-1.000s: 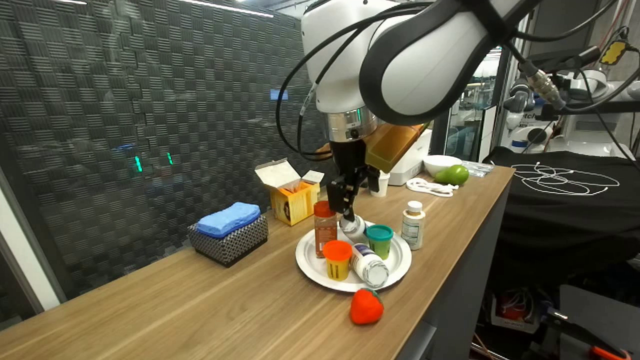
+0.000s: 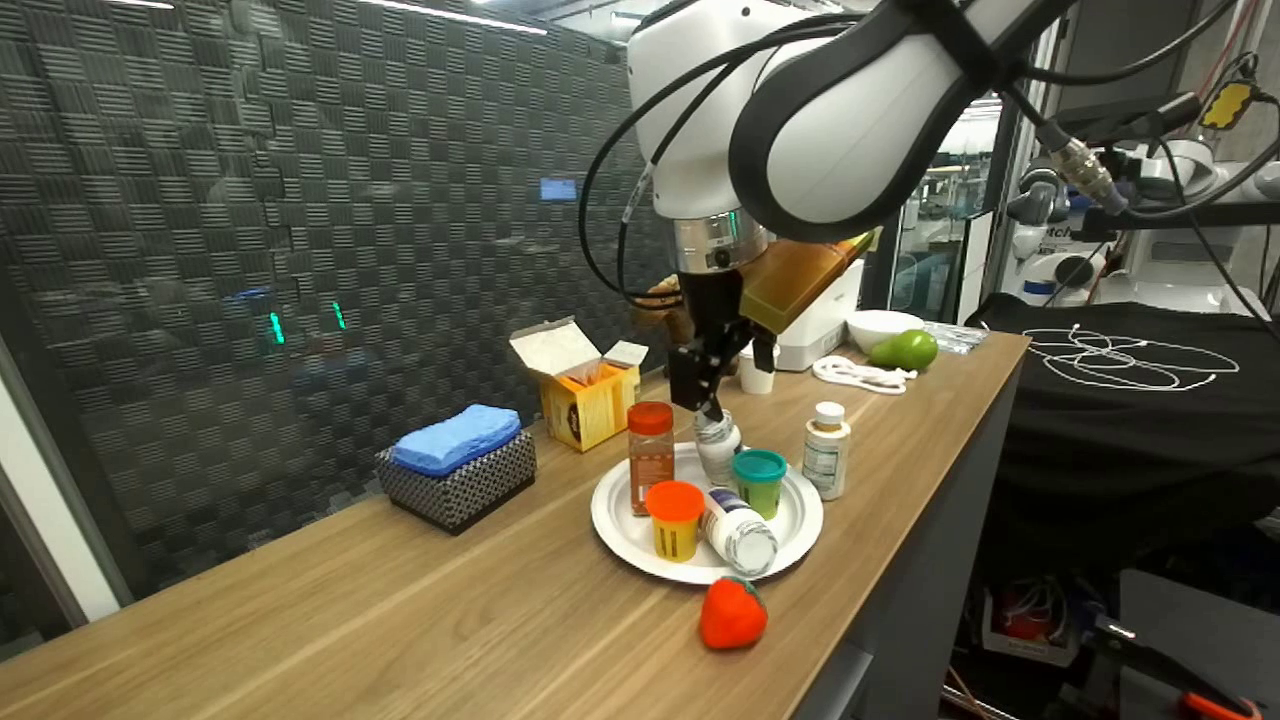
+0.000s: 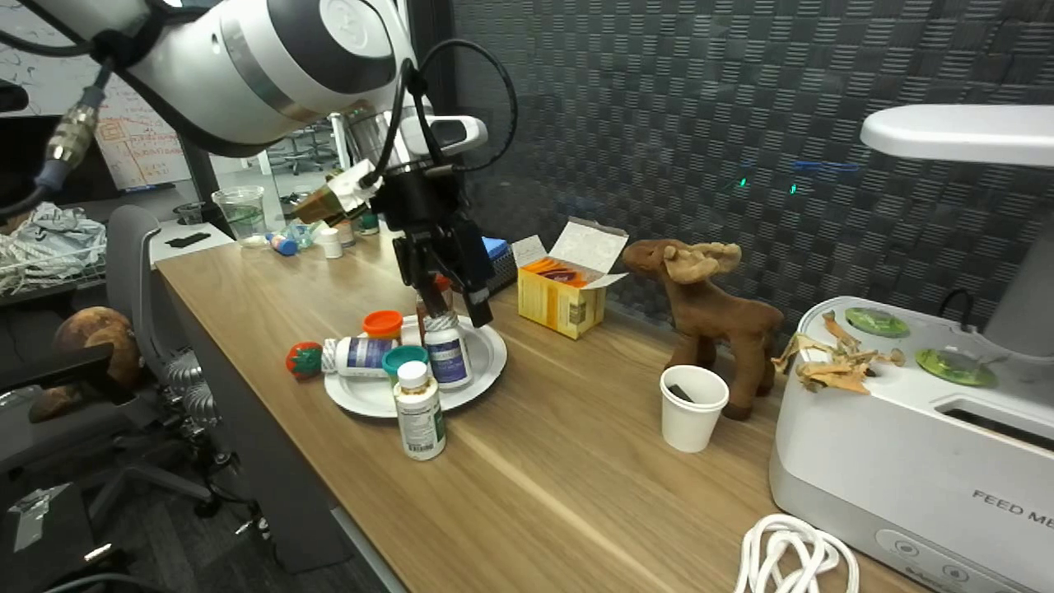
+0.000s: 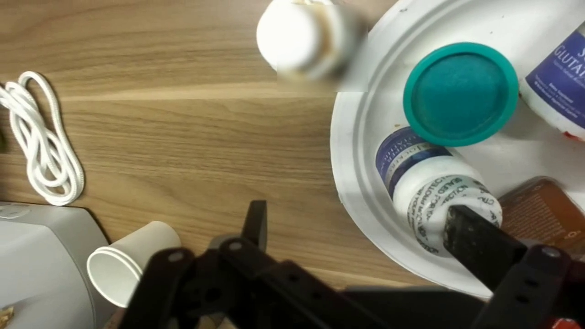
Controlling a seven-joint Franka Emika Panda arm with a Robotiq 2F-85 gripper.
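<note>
My gripper [image 2: 741, 382] is above the far side of the white plate [image 3: 491, 367], its fingers wide apart with nothing held between them. One finger [image 4: 474, 241] overlaps the sealed top of a white bottle with a purple label [image 4: 408, 159] in the wrist view; whether they touch I cannot tell. That bottle [image 3: 447, 356] stands nearly upright on the plate. The other finger [image 4: 255, 222] is over bare wood. Sharing the plate are a second white bottle [image 3: 361, 357] on its side, a teal-lidded tub [image 2: 759, 482], an orange-lidded yellow tub [image 2: 675, 522] and a red-capped spice jar [image 2: 650, 456].
Close beside the plate stands a white-capped bottle [image 2: 827, 451]; a toy strawberry [image 2: 732, 613] lies in front. A paper cup [image 3: 688, 410], plush moose [image 3: 713, 301], open yellow box [image 3: 559, 296] and white planter [image 3: 889, 445] are farther off. Wood beyond the plate is partly clear.
My gripper has shifted slightly up and to the right in exterior view 1. The bottle below it was leaning and now stands more upright. The other plate items look unmoved.
</note>
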